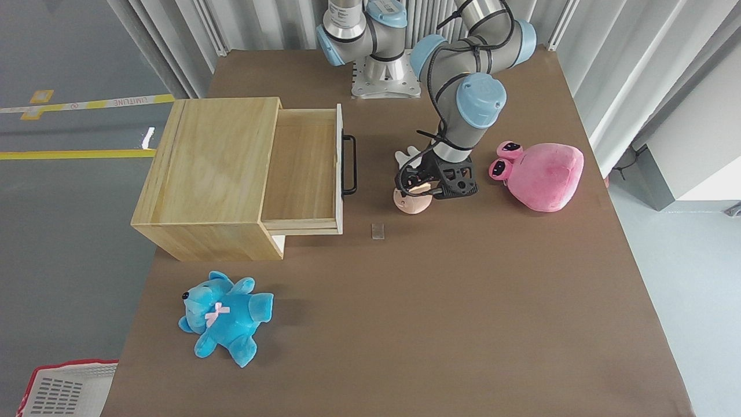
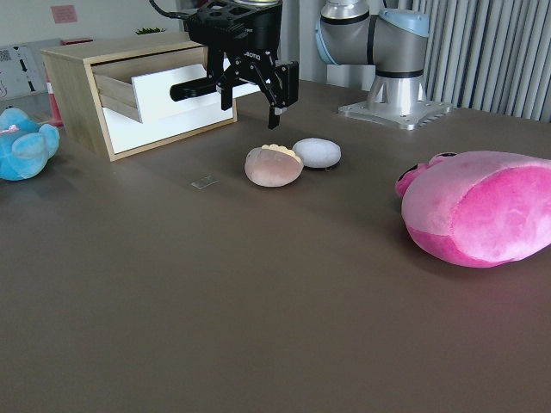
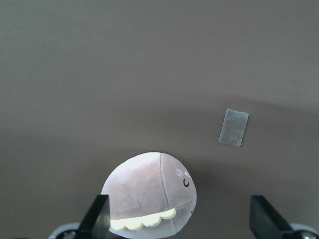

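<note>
My black gripper [image 2: 248,107] hangs open in the air over two small plush toys. The wrist view shows the pale pink round toy [image 3: 142,191] with scalloped cream trim lying low between the fingertips, with a clear gap on its right. A white toy [image 2: 316,153] lies beside it, mostly hidden under the gripper in the front view. The wooden cabinet [image 1: 201,160] has its drawer [image 1: 302,174] pulled out, empty, to the left of the gripper.
A large pink plush [image 1: 545,174] lies to the right, a blue bear [image 1: 229,319] at front left. A small clear tab [image 1: 378,231] is on the table. My own arm [image 1: 382,76] stands behind. The front table is largely clear.
</note>
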